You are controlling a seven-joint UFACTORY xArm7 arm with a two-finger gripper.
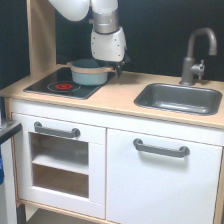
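Note:
A blue-grey pot (88,76) with a tan rim sits at the back right of the black cooktop (62,87). My white arm comes down from the top of the view, and my dark gripper (118,69) is at the pot's right side, close to its rim. The fingers are small and dark against the dark wall, so neither their opening nor any hold on the pot can be made out.
A grey sink (180,98) with a tall faucet (194,58) is set into the counter on the right. Bare wooden counter (118,92) lies between cooktop and sink. Below are an oven door (97,162) and a white cabinet door (160,185), both with grey handles.

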